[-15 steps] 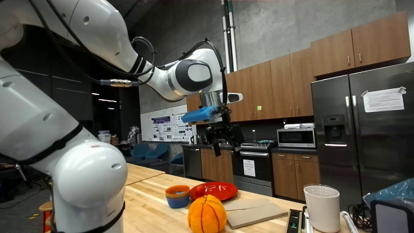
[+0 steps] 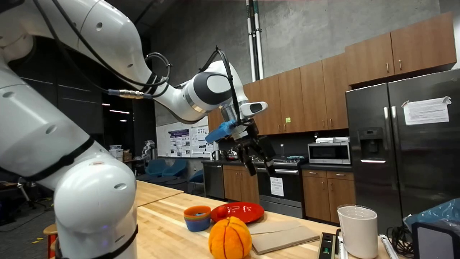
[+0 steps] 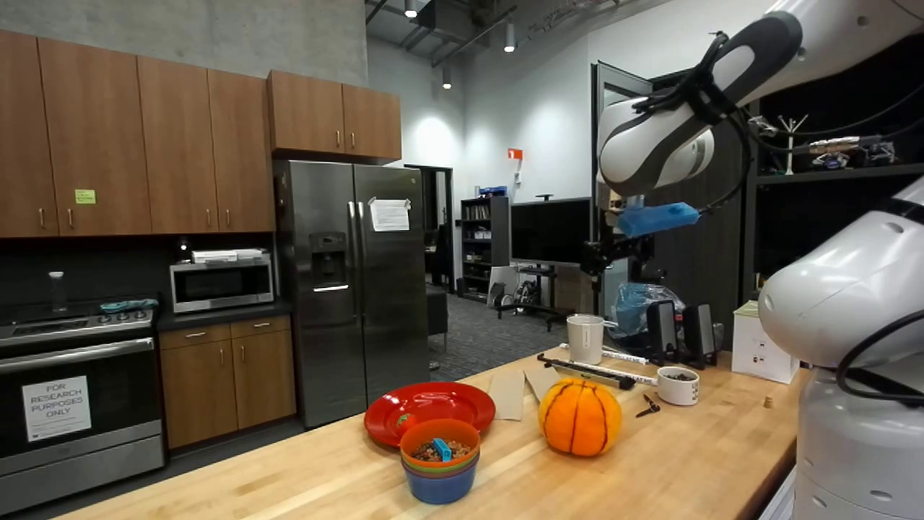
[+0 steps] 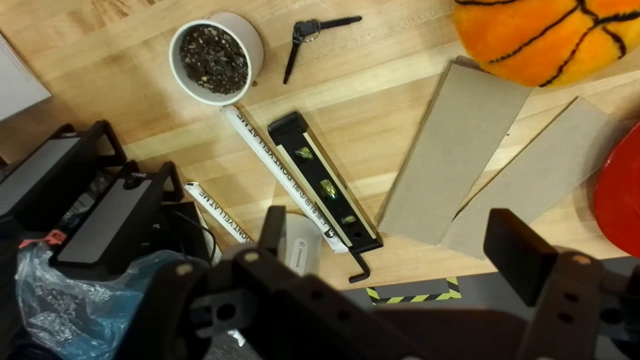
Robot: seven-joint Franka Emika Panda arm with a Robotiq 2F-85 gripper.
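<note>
My gripper (image 2: 261,169) hangs high above the table, its fingers spread and nothing between them. From the wrist view, the open gripper looks down on a black level (image 4: 324,180), two grey-brown flat boards (image 4: 459,150) and a white container (image 4: 304,240) partly hidden by one finger. A plush orange pumpkin (image 3: 580,417) sits on the table. Beside it are a red plate (image 3: 385,412) with a small red object visible in exterior view 1, and stacked coloured bowls (image 3: 439,485) holding small brown pieces and a blue item.
A soil-filled white cup (image 4: 249,45), black keys (image 4: 306,30), white printed sticks (image 4: 273,162), black speakers (image 4: 99,222) and a plastic bag (image 4: 78,306) crowd one end. Bare wood (image 3: 286,485) lies left of the bowls.
In exterior view 1 my gripper has shifted slightly right and its tilt has changed, with the wrist turning. The tabletop objects look unmoved.
</note>
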